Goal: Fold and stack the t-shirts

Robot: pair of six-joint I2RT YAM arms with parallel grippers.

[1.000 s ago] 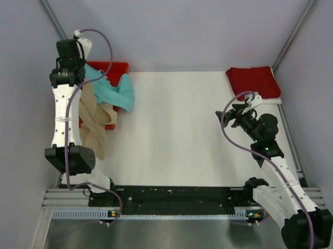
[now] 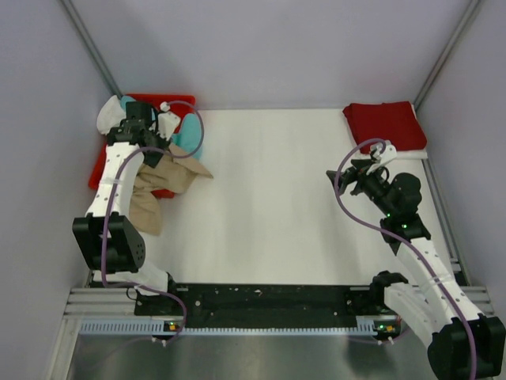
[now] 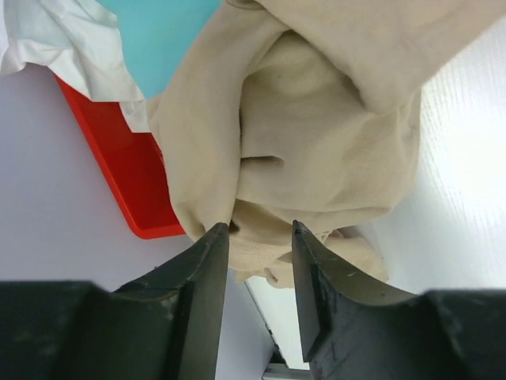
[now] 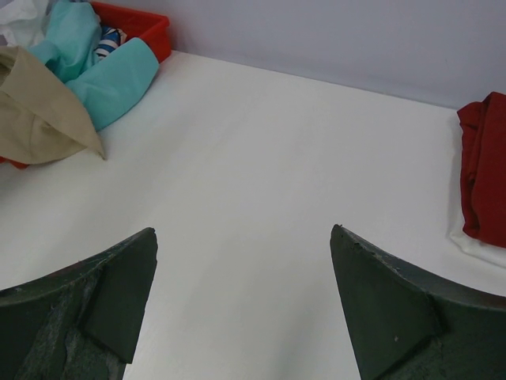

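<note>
A tan shirt [image 2: 182,174] [image 3: 332,158] drapes out of a red bin [image 2: 170,100] [image 3: 111,158] onto the table at the left, beside turquoise cloth [image 2: 190,134] [image 3: 158,32] and white cloth [image 2: 109,116] [image 3: 55,51]. My left gripper [image 2: 158,158] is over the tan shirt, its fingers part open and apart, with no clear grasp visible. My right gripper [image 2: 341,178] stands open and empty above the table's right side. A folded red cloth [image 2: 382,125] [image 4: 490,170] lies on a white cloth at the back right.
The white table [image 2: 253,198] is bare through the middle. Grey walls close in the back and both sides. A striped item [image 4: 109,43] shows among the cloths in the bin.
My left gripper has come down and toward the front from high over the bin's back. The tan shirt now spreads further right over the turquoise cloth. The right arm is still.
</note>
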